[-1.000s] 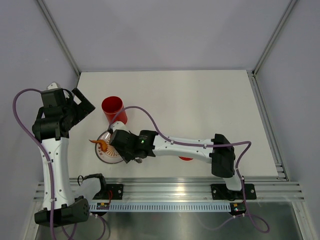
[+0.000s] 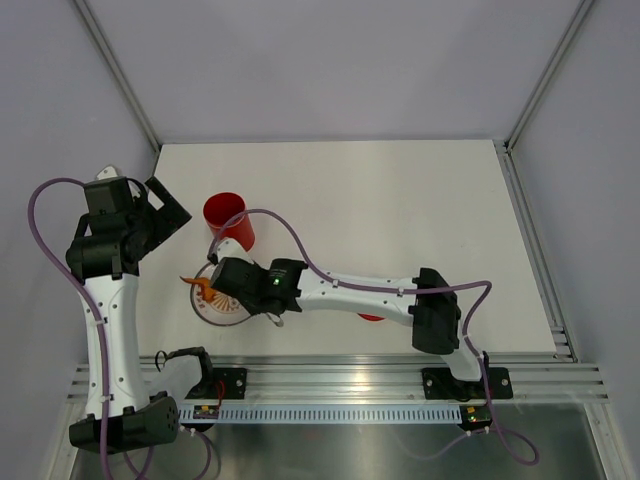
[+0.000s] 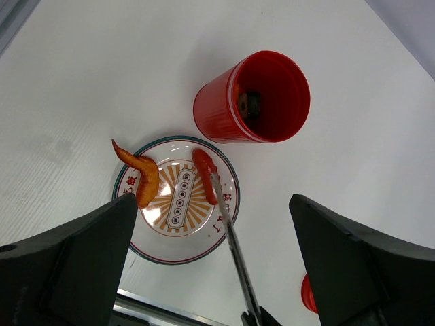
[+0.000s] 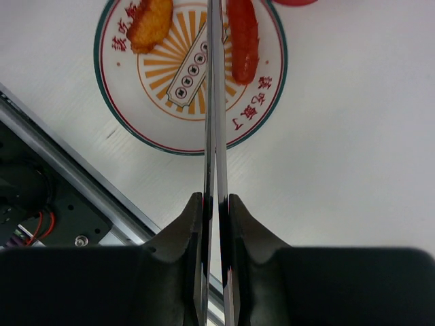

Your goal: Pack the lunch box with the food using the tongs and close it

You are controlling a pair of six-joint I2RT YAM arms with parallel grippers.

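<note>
A white plate with an orange pattern [image 3: 180,241] holds a fried, curved golden piece [image 3: 146,180] on its left and a red sausage [image 3: 204,173] on its right. A red cup [image 3: 217,112] with food inside stands just behind the plate. My left gripper is open above the table, empty. My right gripper is over the plate, its long tweezer-like metal pieces nearly together, reaching to beside the sausage [image 4: 245,51]; whether anything is between their tips cannot be told.
A small red round object [image 3: 306,293] lies to the right of the plate, partly under the right arm. The back and right of the white table [image 2: 420,200] are clear. Metal rails run along the table edges.
The right arm has shifted slightly over the plate, now a little left of where it was about a second ago. The left arm is nearly unchanged.
</note>
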